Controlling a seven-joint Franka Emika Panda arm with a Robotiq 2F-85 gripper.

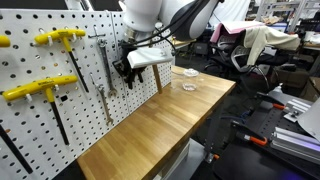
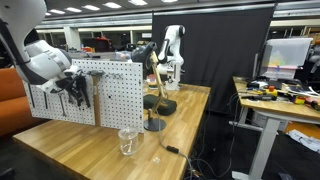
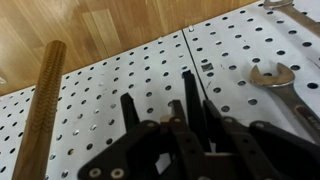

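My gripper is at the white pegboard (image 3: 100, 95), its two black fingers apart with nothing between them. In exterior view 1 the gripper (image 1: 131, 78) sits close to the board, between a hanging wrench (image 1: 105, 62) and a wooden handle (image 1: 157, 78). The wrist view has that wooden handle (image 3: 46, 110) left of the fingers and a metal wrench (image 3: 285, 92) to their right, both clear of them. Exterior view 2 has the dark gripper (image 2: 77, 92) left of the wooden handle (image 2: 97, 100). Whether a fingertip touches the board I cannot tell.
Yellow T-handled tools (image 1: 40, 88) and a smaller wrench (image 1: 104, 103) hang on the board's near part. A clear container stands on the wooden table (image 1: 145, 142). The tabletop in front of the board is largely free.
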